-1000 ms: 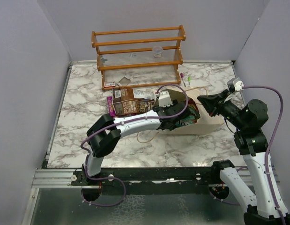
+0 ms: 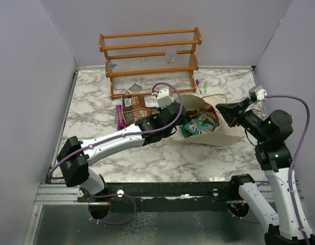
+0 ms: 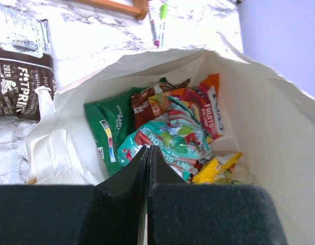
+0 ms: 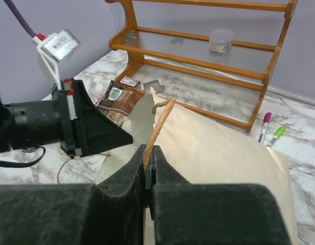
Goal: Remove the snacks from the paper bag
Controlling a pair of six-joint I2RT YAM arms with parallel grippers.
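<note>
The paper bag (image 2: 234,133) lies with its mouth toward the left arm. Inside it, in the left wrist view, are a green snack pack (image 3: 115,115), a teal pack (image 3: 162,145), a brown pack (image 3: 143,104), an orange pack (image 3: 211,104) and a yellow pack (image 3: 216,171). My left gripper is shut with nothing between its fingers; it stands back at the bag's mouth, clear of the green pack. My right gripper is shut on the bag's twisted rope handle (image 4: 156,130).
A large brown snack bag (image 2: 140,108) and a purple pack (image 2: 120,117) lie left of the paper bag. Behind stands a wooden rack (image 2: 150,69) with a clear tub (image 2: 171,55). Two markers (image 2: 199,86) lie near its right end. The front left table is clear.
The fingers of my left gripper closed without catching the green snack pack. My left gripper has drawn back left out of the bag, empty. The packs stay inside. The right arm looks nearly still.
</note>
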